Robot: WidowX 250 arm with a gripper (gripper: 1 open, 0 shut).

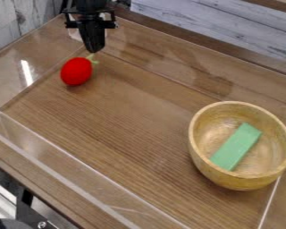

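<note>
A red round object [76,72] lies on the wooden table [133,125] at the upper left. Above and slightly right of it is my black gripper [94,46], shut, reaching in from the top edge; nothing red is between its fingers. A small pale, thin bit shows just below the fingertips, too small to identify.
A wooden bowl [203,134] holding a green block [236,147] stands at the lower right. The middle and lower left of the table are clear. Pale walls border the table at the top and left.
</note>
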